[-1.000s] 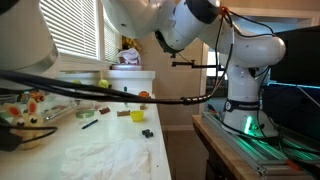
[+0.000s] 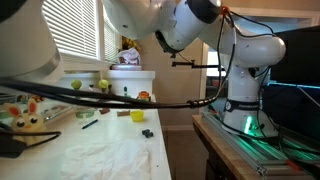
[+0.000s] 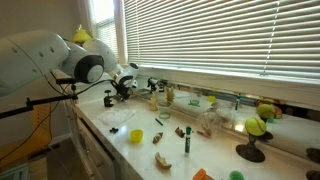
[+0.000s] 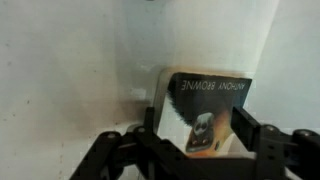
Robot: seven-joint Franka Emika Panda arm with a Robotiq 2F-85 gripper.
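Note:
A book (image 4: 206, 98) with a dark cover, a pale border and the name "ANTHONY BROWNE" shows in the wrist view. My gripper is over its lower part, the fingers spread apart. One finger (image 4: 152, 122) is by the book's left edge and the other overlaps its right side. Whether either finger touches the book cannot be told. Nothing is visibly clamped. In exterior view 2 my arm (image 3: 88, 66) reaches to the far left end of the counter, where the gripper is small and indistinct.
A white cloth (image 2: 105, 158) lies spread on the counter, with a yellow cup (image 2: 137, 116) beyond it. A plush toy (image 2: 30, 115) is close to the arm at left. In exterior view 2, several small objects are scattered along the counter, including a green-topped item (image 3: 254, 128).
Over the last second the arm and its dark end at the left edge of exterior view 1 have lowered slightly. Cloth and cup have stayed in place.

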